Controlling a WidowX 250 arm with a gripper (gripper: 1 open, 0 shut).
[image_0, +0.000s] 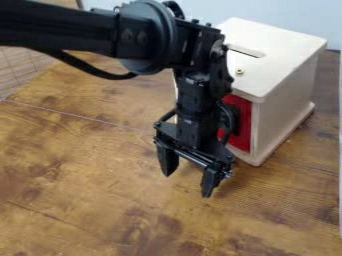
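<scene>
My black gripper (189, 175) hangs low over the wooden tabletop, its two fingers spread open with nothing between them. It is just in front and to the left of a pale wooden box (275, 105), which has a slot in its top and a red panel (242, 140) on its front. The wrist covers much of that red panel.
The wooden table (94, 190) is clear at the front and left. A light wall (287, 15) stands behind the box, and a woven or tiled surface (20, 75) lies at the upper left.
</scene>
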